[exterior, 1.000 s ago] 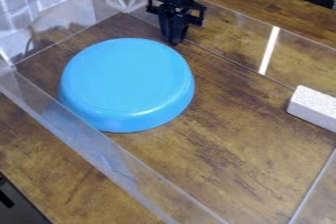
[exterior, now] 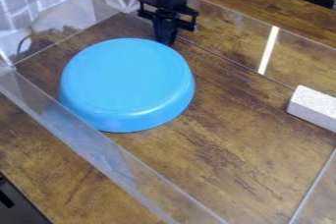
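Observation:
A black robot gripper [exterior: 167, 24] hangs at the top centre of the camera view, low over the wooden floor at the back of a clear-walled tray, behind a large round blue dome or lid [exterior: 126, 83]. Its fingers are small and dark, so whether it is open or shut cannot be made out, nor whether anything is between them.
A white block [exterior: 313, 107] lies at the right edge. Clear plastic walls [exterior: 73, 144] border the wooden surface [exterior: 223, 169] on several sides. The wood to the right of and below the blue dome is bare.
The gripper has shifted slightly to the left. The blue dome and white block have not moved.

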